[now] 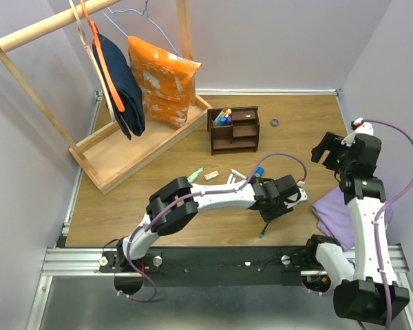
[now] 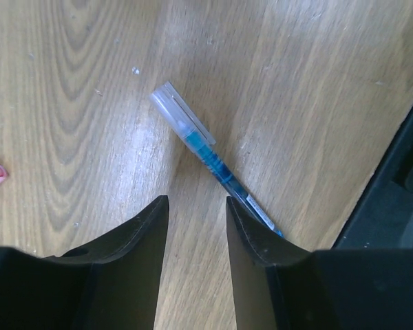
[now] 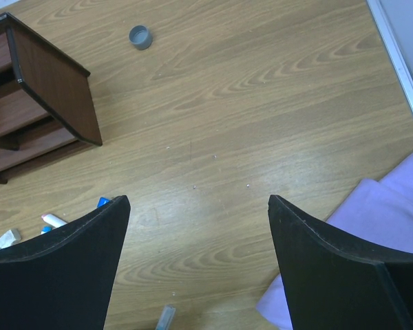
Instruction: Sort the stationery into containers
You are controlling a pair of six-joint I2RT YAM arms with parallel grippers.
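A clear pen with a blue barrel (image 2: 210, 157) lies on the wood floor just beyond my open left gripper, which has nothing between its fingers. In the top view that gripper (image 1: 275, 213) is low at the front right. A dark wooden organizer (image 1: 234, 143) at the back holds several pens and markers. A green item (image 1: 195, 175), a pale block (image 1: 211, 175), white markers (image 1: 238, 174) and a blue item (image 1: 259, 171) lie loose before it. My right gripper stands open and empty, above the right side.
A purple cloth (image 1: 337, 214) lies at the right. A small grey ring (image 1: 274, 122) sits right of the organizer. A wooden rack (image 1: 103, 181) with hanging clothes and an orange bag fills the left. The floor between organizer and cloth is mostly clear.
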